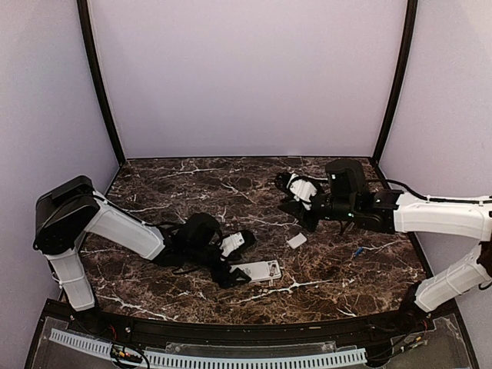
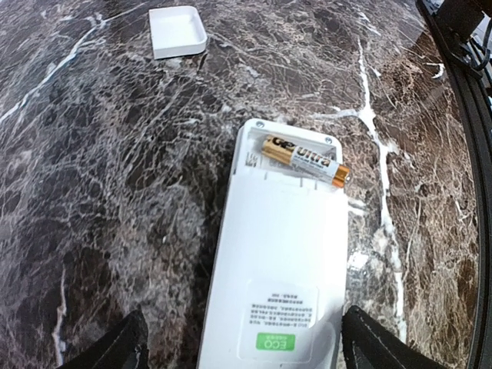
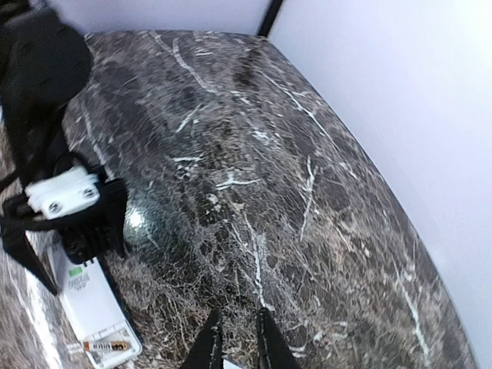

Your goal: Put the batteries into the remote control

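Note:
The white remote control (image 2: pixel 280 231) lies back-up on the table, its compartment at the far end uncovered. Across that compartment sits an orange and black battery (image 2: pixel 305 159), slanted, with one end over the right rim. My left gripper stands open around the remote's near end: the left finger is apart from it, the right finger (image 2: pixel 373 346) is close to its side, and contact is unclear. The white cover (image 1: pixel 297 241) lies alone on the table. Above the table, behind the cover, my right gripper is narrowly open with nothing visible between its fingers.
A small blue object (image 1: pixel 359 251) lies at the right of the marble table. The table's back half is clear. Dark rails border the workspace.

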